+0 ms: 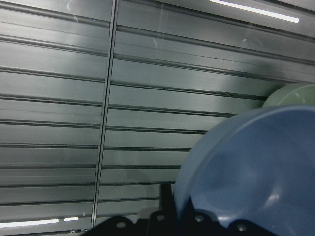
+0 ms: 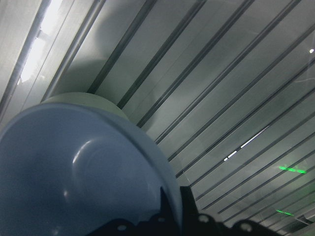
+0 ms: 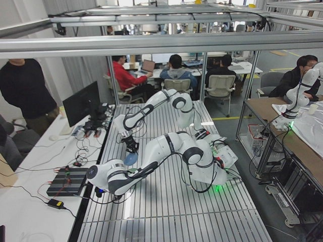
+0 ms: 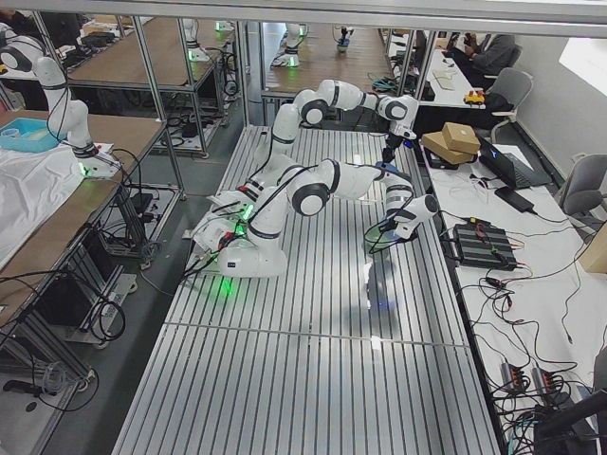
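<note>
Both wrist views are filled in part by blue bowls, each at a gripper. The left wrist view has a blue bowl (image 1: pixel 256 172) with its rim over the dark fingers of my left gripper; a pale green round item (image 1: pixel 290 93) shows behind it. In the right wrist view another blue bowl (image 2: pixel 78 167) sits at my right gripper, rim between the fingers, with a pale item (image 2: pixel 86 97) behind. In the camera left view the far arm's blue bowl (image 3: pixel 130 159) hangs below its gripper; the near arm's gripper is largely hidden.
The slotted metal table (image 4: pixel 294 389) is mostly clear around the arms. A side desk (image 3: pixel 30 217) with a monitor, black boxes and cables runs along one edge. A neighbouring robot table (image 4: pixel 57 218) stands on the other side.
</note>
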